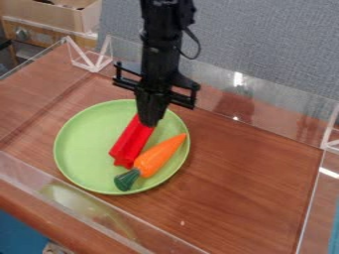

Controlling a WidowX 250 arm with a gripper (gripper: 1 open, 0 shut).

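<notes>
A green plate (82, 147) lies on the wooden table, holding a red bar-shaped object (130, 141) and an orange carrot (162, 154) with a green top at its lower right. Above the back of the plate is my black gripper (153, 111), its tip over the far end of the red object; whether it touches cannot be told. It looks shut, with nothing visible between its fingers.
Clear panels edge the table, with a white bracket (90, 55) at the back left. A box (54, 16) sits beyond. The right part of the table (252, 189) is bare.
</notes>
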